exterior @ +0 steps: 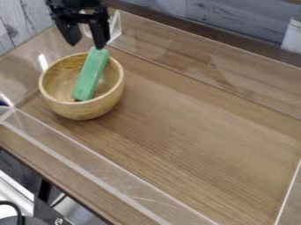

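A wooden bowl [62, 104] sits at the left of the table, with a long green object [90, 76] lying in it, its upper end resting toward the rim. Above and behind the bowl, at the top left, is my dark gripper [83, 39], open and apart from the green object, with nothing visible between its fingers.
The wooden table [194, 123] is clear across the middle and right. A white cylindrical object [293, 35] stands at the far right back. Clear plastic edging runs along the table's left side, and dark cables show at the bottom left.
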